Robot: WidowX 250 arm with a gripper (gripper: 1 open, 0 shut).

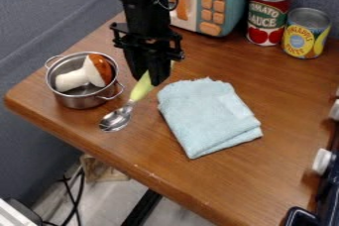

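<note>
My gripper (153, 69) is a black arm end hanging over the table, just right of a steel pot (82, 89). Its fingers are at the top of a spoon with a yellow-green handle (141, 88); the steel bowl (114, 121) of the spoon rests toward the table's front left. Whether the fingers are shut on the handle I cannot tell. The pot holds a toy mushroom with a white stem and an orange-brown cap. A folded light blue cloth (208, 118) lies to the right.
A teal toy microwave (197, 2), a tomato sauce can (267, 12) and a yellow can (306, 34) stand at the back. A dark appliance with white knobs lines the right edge of the wooden table (225, 180).
</note>
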